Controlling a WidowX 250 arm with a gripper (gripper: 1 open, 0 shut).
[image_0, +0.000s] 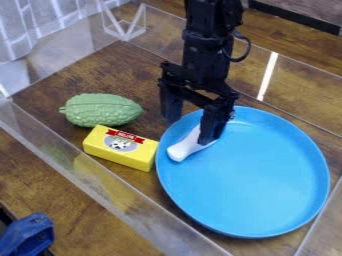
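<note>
My black gripper (195, 114) is open and lowered over the blue plate (247, 185), its fingers around the upper part of a white fish-like object (186, 148) lying on the plate's left side; the dark fingers hide that upper end.
A green bumpy vegetable (100, 111) and a yellow box (119, 147) lie left of the plate on the wooden surface. A blue object (24, 238) is at the bottom left. Clear plastic walls edge the work area.
</note>
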